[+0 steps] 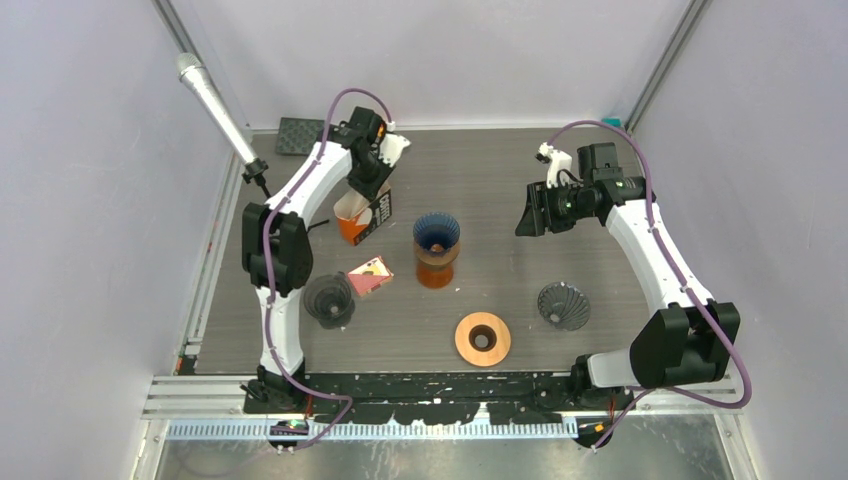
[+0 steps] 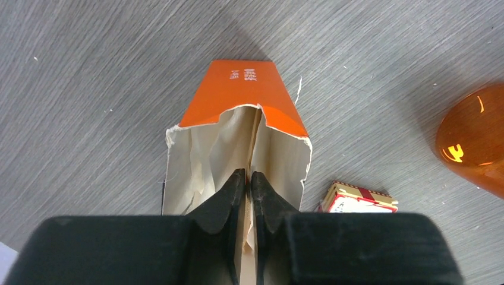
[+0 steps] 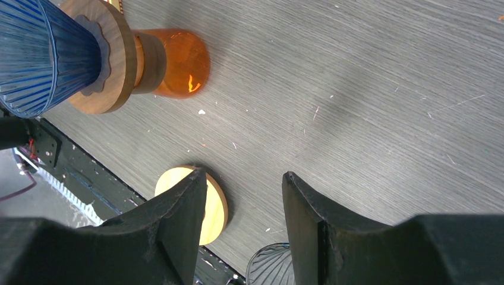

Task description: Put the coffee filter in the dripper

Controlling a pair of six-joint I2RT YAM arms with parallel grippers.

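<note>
An orange box (image 1: 365, 220) (image 2: 242, 83) of paper filters stands open at the upper left. My left gripper is over it, fingertips close together around a filter edge (image 2: 257, 124); whether they grip it is unclear. The blue dripper (image 1: 437, 230) (image 3: 47, 59) sits on an amber carafe (image 1: 435, 271) (image 3: 181, 62) in the middle. My right gripper (image 1: 532, 222) stands open above bare table to its right, with nothing between the fingers.
A small red packet (image 1: 370, 275), a dark cup (image 1: 329, 301), a wooden ring (image 1: 482, 355) and a ribbed clear dripper (image 1: 564, 305) lie along the front. The back middle is clear.
</note>
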